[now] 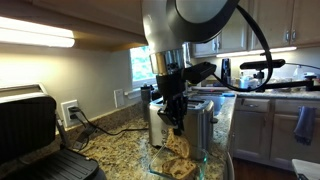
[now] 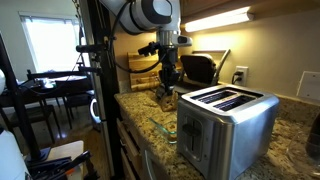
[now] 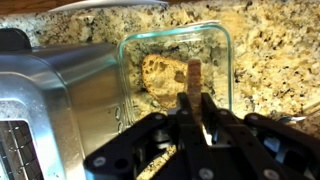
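Observation:
A browned bread slice point(image 1: 178, 144) stands upright above a clear glass dish point(image 1: 158, 171), its top between the fingers of my gripper point(image 1: 175, 122), which is shut on it. From the wrist view this held slice point(image 3: 194, 80) appears edge-on as a narrow brown strip, below which the gripper reaches in. A second slice point(image 3: 165, 80) lies flat inside the glass dish point(image 3: 132, 45). The silver toaster point(image 2: 235, 128) stands beside the dish, its top slots showing in exterior view 2.
A dark open grill-like appliance point(image 1: 40, 145) occupies the counter's left side. Wall outlets point(image 1: 72, 112) with black cords are behind. Speckled counter point(image 1: 118, 153) is bare between the appliance and the dish.

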